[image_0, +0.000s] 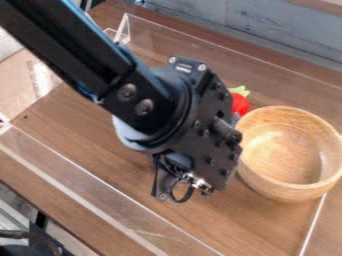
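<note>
The dark arm reaches in from the upper left, and its gripper (185, 182) is low over the wooden table, left of a wooden bowl (307, 135). It looks shut, with nothing visible between its fingers, though the arm's body hides part of it. Behind the arm, a red object with a green top (239, 101), like a strawberry or similar toy, peeks out at the bowl's upper left, mostly hidden.
The table (87, 160) is bare at the left and front, inside clear low edges. A grey panelled wall (261, 35) runs along the back. A clear plastic corner piece at the upper left is partly behind the arm.
</note>
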